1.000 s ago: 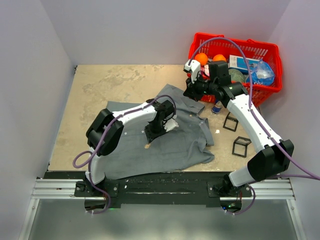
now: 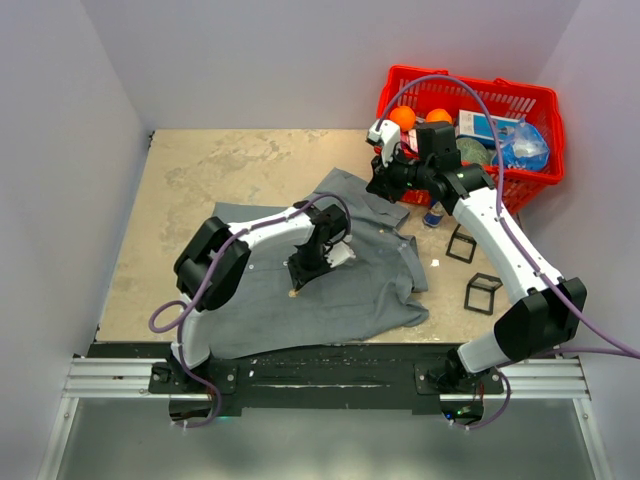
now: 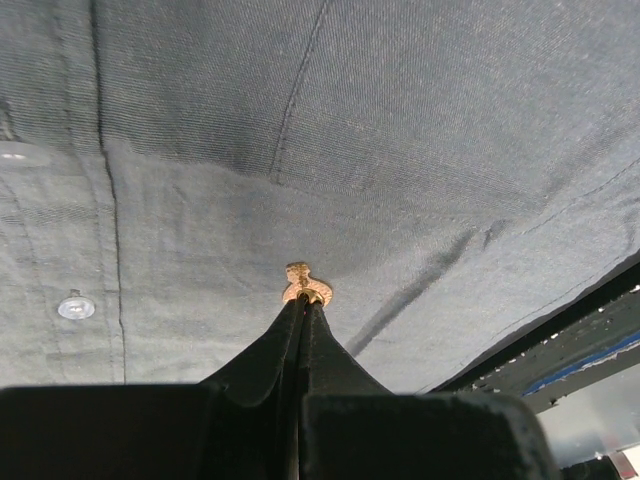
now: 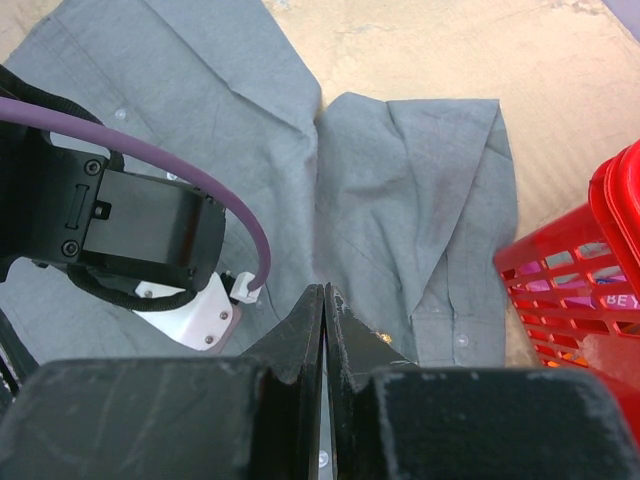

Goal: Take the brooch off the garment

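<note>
The gold-coloured brooch [image 3: 306,285] lies against the grey garment [image 3: 230,225]. In the top view it shows as a small gold spot [image 2: 293,293]. My left gripper is shut with its fingertips at the brooch's lower edge, covering part of it. Whether any thin part is pinched between them I cannot tell. Over the upper right of the garment hangs my right gripper, shut, with nothing visible between its fingers. Beside those fingers, a second small gold-coloured piece [image 4: 384,337] shows on the cloth, partly hidden.
A red basket [image 2: 545,110] with several items fills the back right, close to the right arm. Near it stand a small can [image 2: 433,215] and dark frames [image 2: 482,292]. Bare table [image 2: 190,170] lies at the back left.
The left arm has shifted very slightly near the brooch. The right arm, garment and basket look unchanged.
</note>
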